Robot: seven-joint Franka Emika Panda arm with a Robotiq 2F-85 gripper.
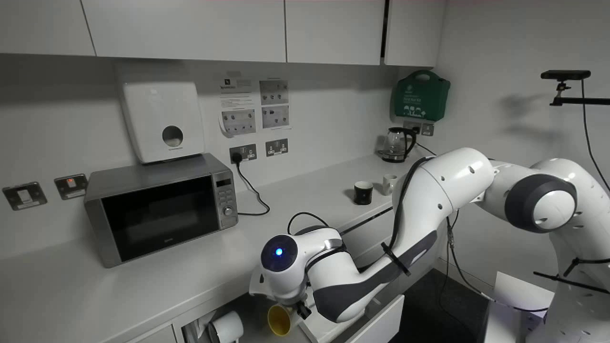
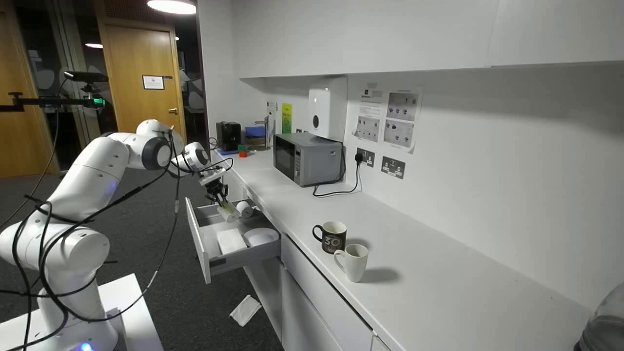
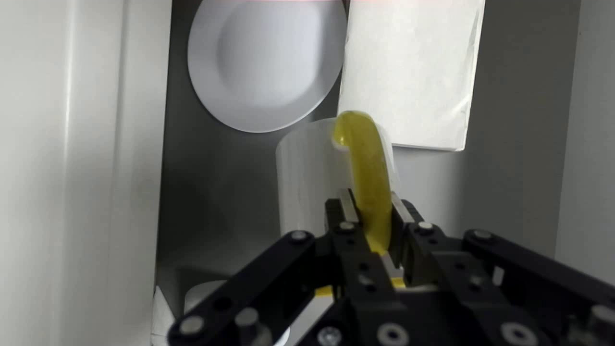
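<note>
A mug [image 1: 279, 320], white outside and yellow inside, lies on its side in or just above the open drawer [image 2: 199, 245]. My gripper is shut on its yellow handle [image 3: 370, 173], one finger on each side. In the first exterior view the mug's yellow mouth faces the camera. Whether the mug touches the drawer floor, I cannot tell. A second white mug [image 1: 227, 327] lies on its side in the drawer, close to the held one.
A white plate [image 3: 268, 63] and a white box-like packet [image 3: 412, 69] share the drawer. On the counter stand a black mug [image 2: 334, 237], a white mug [image 2: 352, 262] and a microwave [image 2: 310, 158]. Bare drawer floor [image 3: 513, 144] shows beside the packet.
</note>
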